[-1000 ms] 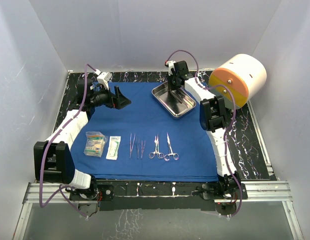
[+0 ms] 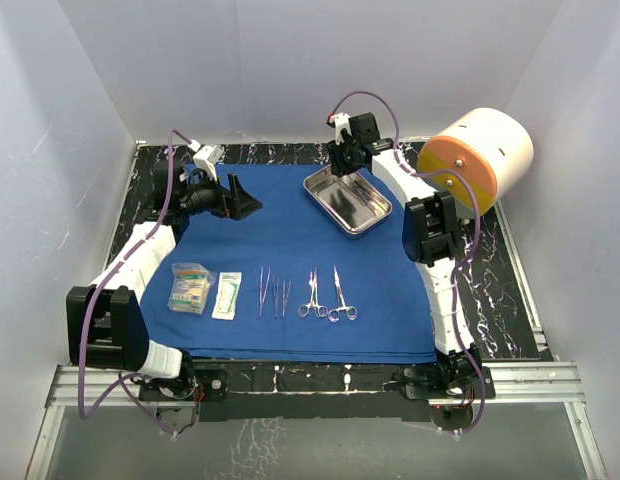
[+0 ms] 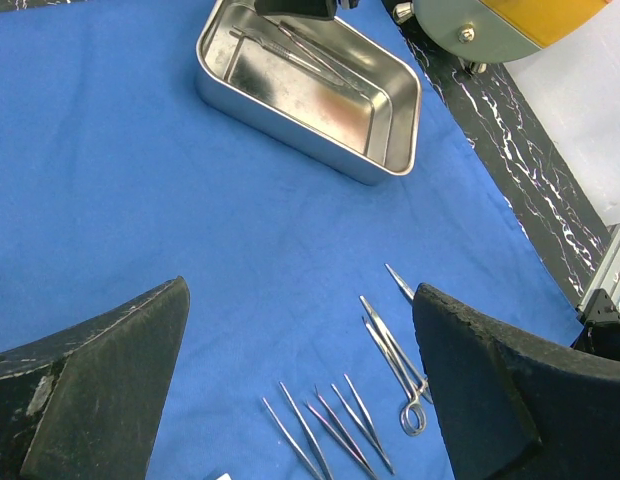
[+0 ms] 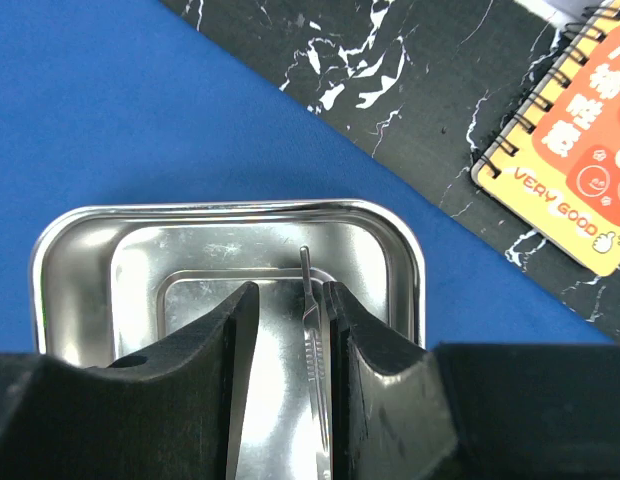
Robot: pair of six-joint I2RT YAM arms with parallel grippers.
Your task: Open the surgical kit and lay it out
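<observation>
A shiny metal tray lies on the blue cloth at the far right of centre. In it rests a slim scalpel-like handle; the left wrist view cannot settle whether the second thin line beside it is a reflection. My right gripper is open over the tray's far end, the handle showing in its gap, close to the right finger, not gripped. My left gripper hangs open and empty above the cloth. Near the front lie scissors-like clamps, scissors, tweezers, a white packet and a bagged pack.
A large white-and-orange cylinder stands right of the tray, near my right arm. An orange spiral notebook lies on the dark marble beyond the cloth. The middle of the cloth is clear.
My right gripper drew back slightly toward the far edge of the tray. The left arm and the laid-out tools have stayed still.
</observation>
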